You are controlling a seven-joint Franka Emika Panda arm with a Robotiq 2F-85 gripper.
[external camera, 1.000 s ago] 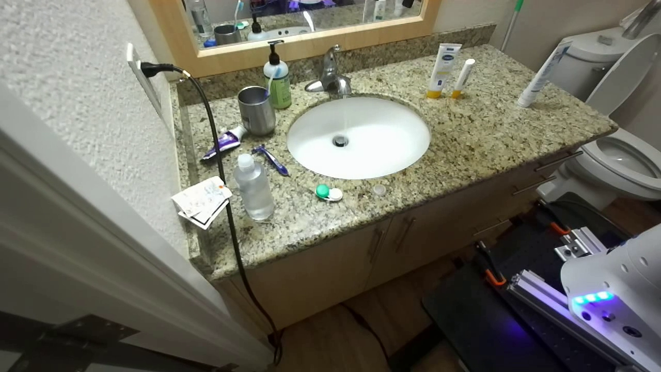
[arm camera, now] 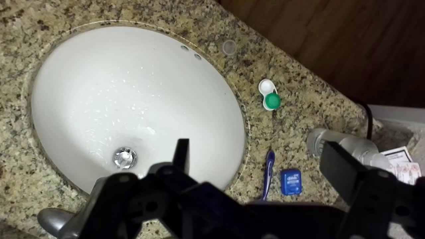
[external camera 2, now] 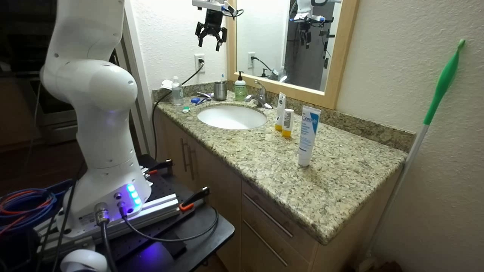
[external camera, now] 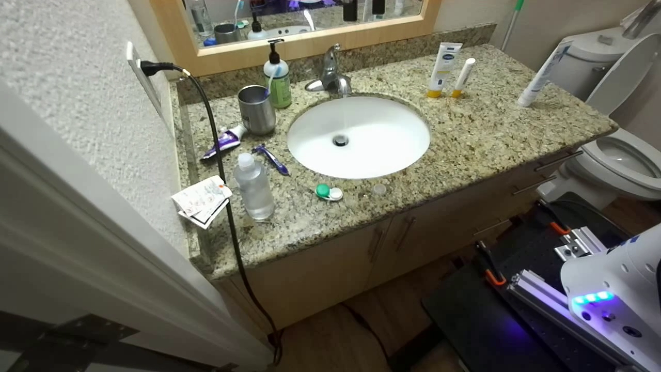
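High above the counter, my gripper [external camera 2: 209, 44] hangs open and pointing down, its fingers wide apart with nothing between them. From the wrist, the open gripper spans the countertop beside the sink. Below it on the granite lie a purple razor [arm camera: 268, 173] and a blue floss box [arm camera: 291, 182]. A contact lens case [arm camera: 273, 101] with one green cap and one white well rests near the counter's front edge. Beside one finger, a clear bottle [arm camera: 345, 144] is partly covered in the wrist view; it stands upright in exterior view 1.
The white sink [external camera: 372, 145] has a metal faucet [external camera: 334, 77] behind it. A steel cup [external camera: 256, 111], green soap bottle [external camera: 280, 83] and toothpaste tube [external camera: 224, 142] crowd the left. A black cord [external camera: 214, 133] crosses there. Several tubes stand right; the front right counter is clear.
In exterior view 1, dark gripper parts reflected in the mirror have shifted left and show more. Objects on the counter look unmoved.
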